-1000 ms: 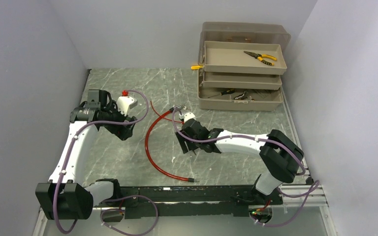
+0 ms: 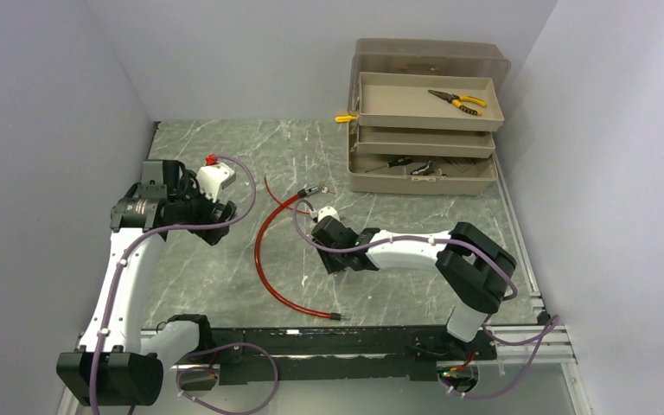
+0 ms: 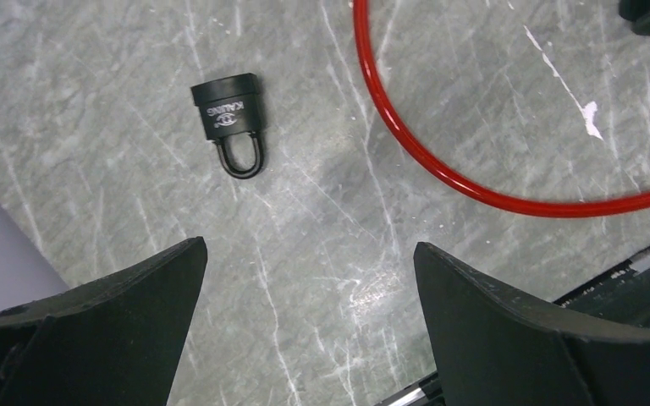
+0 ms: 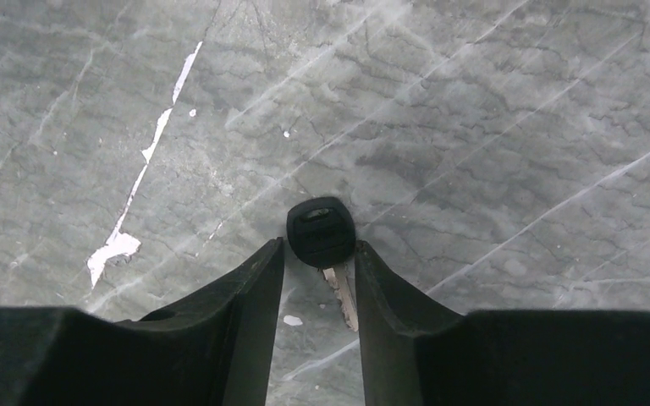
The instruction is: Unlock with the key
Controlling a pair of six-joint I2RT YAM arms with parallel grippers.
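Observation:
A key (image 4: 320,234) with a black head and silver blade lies on the marble table, seen in the right wrist view. My right gripper is low over it, its fingertips part open on either side of the black head; whether they grip it is unclear. In the left wrist view a black padlock (image 3: 229,112) lies flat on the table, shackle toward the bottom of the frame. My left gripper is open above the table with nothing between its fingers. The padlock is hidden under the left arm in the top view.
A red hose (image 2: 260,268) curves across the middle of the table, with a thinner red cable beside it. A beige toolbox (image 2: 421,183) with pliers, screwdrivers and other tools stands at the back right. Walls bound both sides.
My right gripper has shifted slightly left and down in the top view. The left arm has moved slightly left.

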